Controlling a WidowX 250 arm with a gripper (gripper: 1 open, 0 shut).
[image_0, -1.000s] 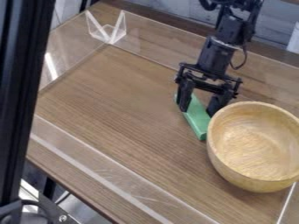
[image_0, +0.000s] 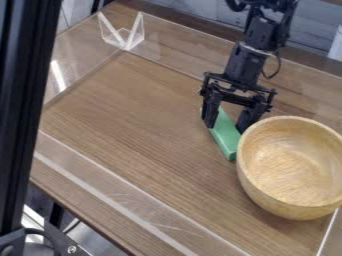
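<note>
A green object (image_0: 226, 144), long and flat, lies on the wooden table just left of a large tan bowl (image_0: 291, 170). My black gripper (image_0: 233, 108) is low over the upper end of the green object, with its fingers spread to either side around that end. Whether they are closed on it is hard to tell at this size. The bowl is on the right, close to the lower end of the green object.
A white wire-like stand (image_0: 123, 32) is at the back left. The table (image_0: 127, 150) is bare across the left and middle. A dark post runs along the left edge of the view.
The arm and gripper have shifted very slightly. The green object and bowl look to be in about the same places.
</note>
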